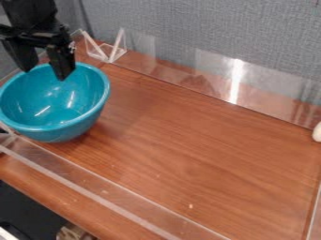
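A large teal bowl (pixel 69 117) sits at the left end of the wooden table. My black gripper (pixel 38 64) hangs over the bowl's back part, raised to about rim height or above, fingers apart and open. I see nothing between the fingers, and the bowl's visible interior looks empty.
A clear plastic stand (pixel 107 47) stands at the back left. A small white object (pixel 314 130) is at the far right edge. Clear strips run along the back and front edges of the table (pixel 201 150), whose middle is free.
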